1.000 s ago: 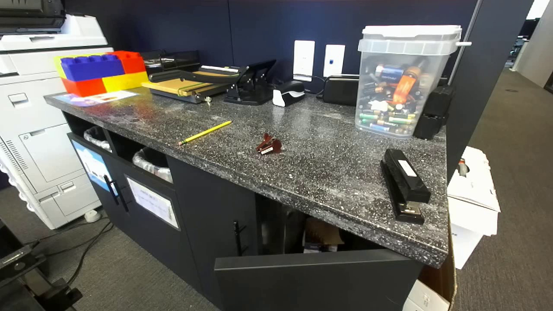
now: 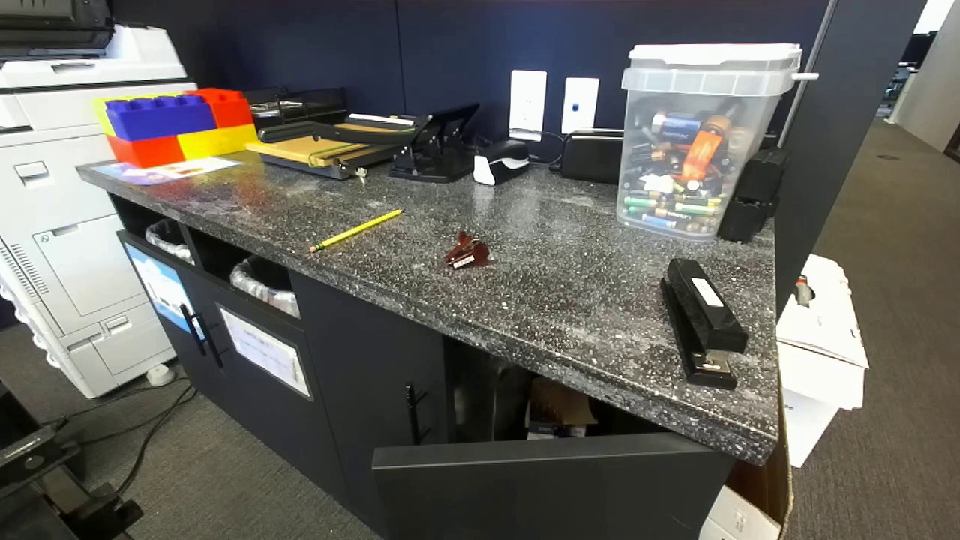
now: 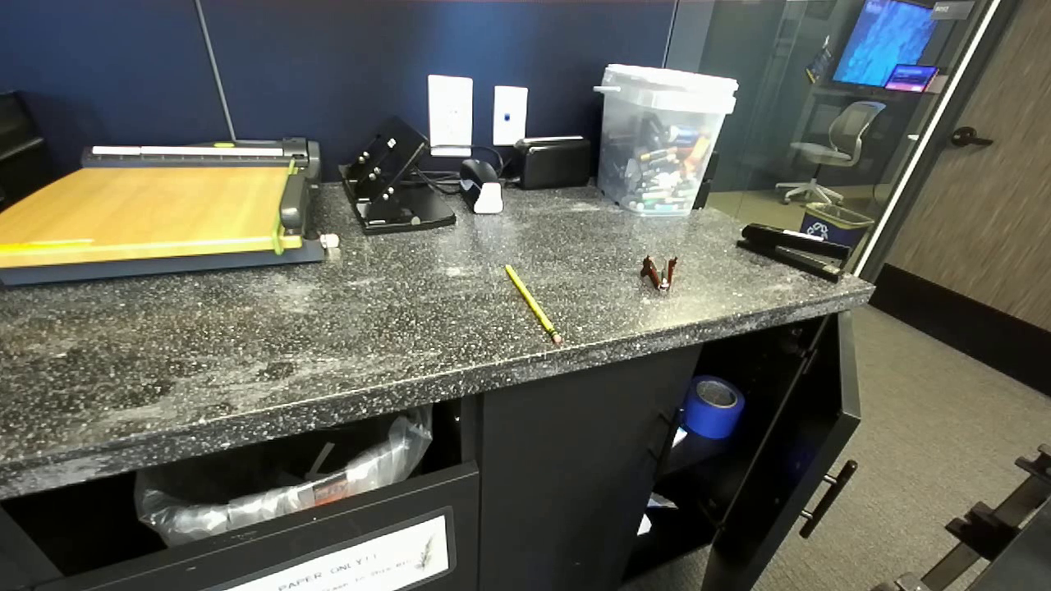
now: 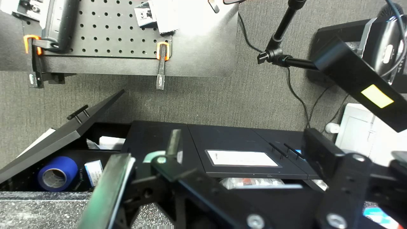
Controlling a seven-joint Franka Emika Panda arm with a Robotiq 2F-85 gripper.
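My gripper fills the lower part of the wrist view, its fingers [image 4: 108, 190] spread wide. It is open, and no object shows between them. Neither exterior view includes the gripper. On the speckled counter [image 2: 558, 297] lie a yellow pencil [image 2: 355, 231], a dark red staple remover [image 2: 468, 251] and a black stapler [image 2: 703, 321] close to the right end. The second exterior view also has the pencil [image 3: 532, 304], the staple remover [image 3: 659, 274] and the stapler [image 3: 796, 249], all apart from one another.
A clear lidded tub of batteries [image 2: 702, 148] stands at the back right. Toy bricks [image 2: 175, 126], a paper cutter [image 3: 158, 202] and a hole punch [image 3: 399, 187] line the back. Below, one cabinet door [image 3: 788, 463] hangs open, with blue tape [image 3: 711, 409] inside. Mid-counter is mostly clear.
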